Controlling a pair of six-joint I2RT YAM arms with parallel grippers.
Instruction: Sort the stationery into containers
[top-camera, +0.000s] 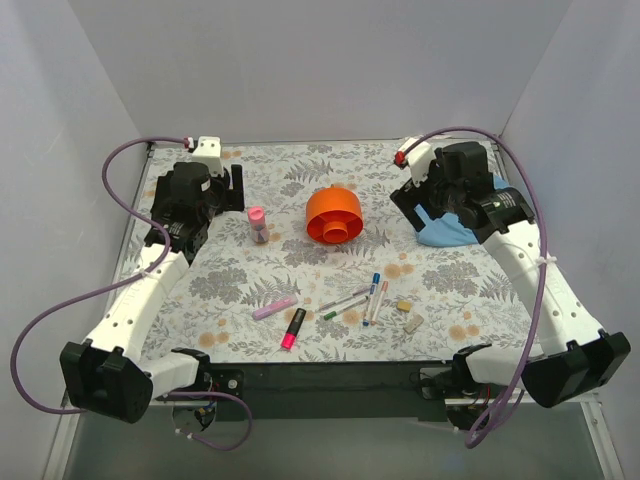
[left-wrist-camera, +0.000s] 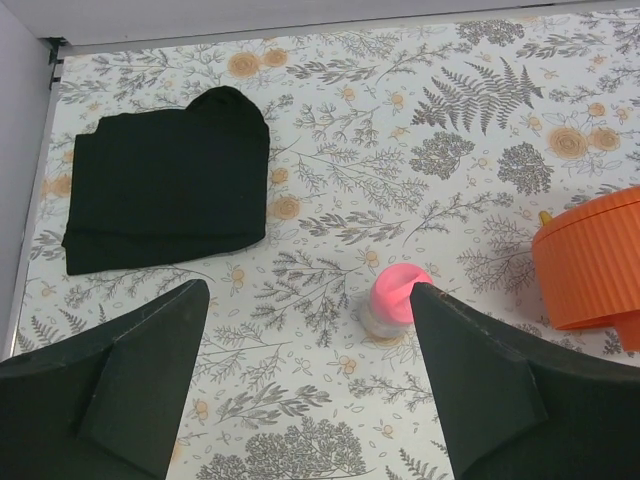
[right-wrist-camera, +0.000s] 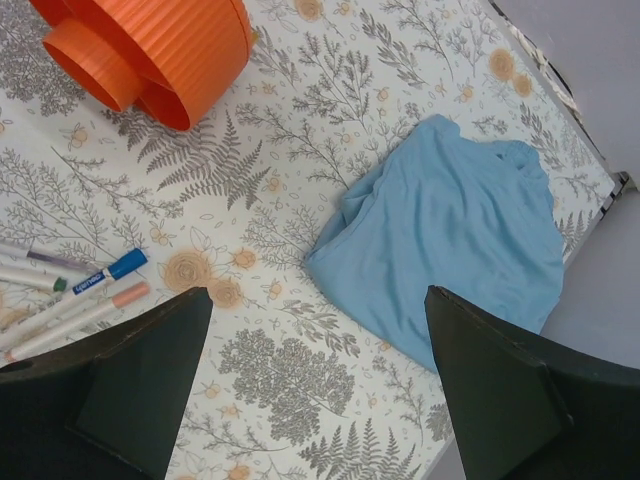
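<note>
An orange container (top-camera: 334, 207) lies at mid-table, with a pink-capped clear cylinder (top-camera: 258, 225) upright to its left. Loose along the front lie a pink stick (top-camera: 274, 307), a black-and-pink marker (top-camera: 294, 329), several pens (top-camera: 373, 295) and two small blocks (top-camera: 414, 323), one yellowish. My left gripper stands open above the left of the table, its fingers either side of a view of bare cloth and the pink cap (left-wrist-camera: 398, 290). My right gripper is open over the right side, above floral table and a blue cloth, holding nothing.
A folded black cloth (left-wrist-camera: 165, 185) lies at the back left, partly under the left arm in the top view. The blue cloth (right-wrist-camera: 440, 240) lies at the back right. Grey walls (top-camera: 300, 60) border the back and sides. Free table surrounds the orange container.
</note>
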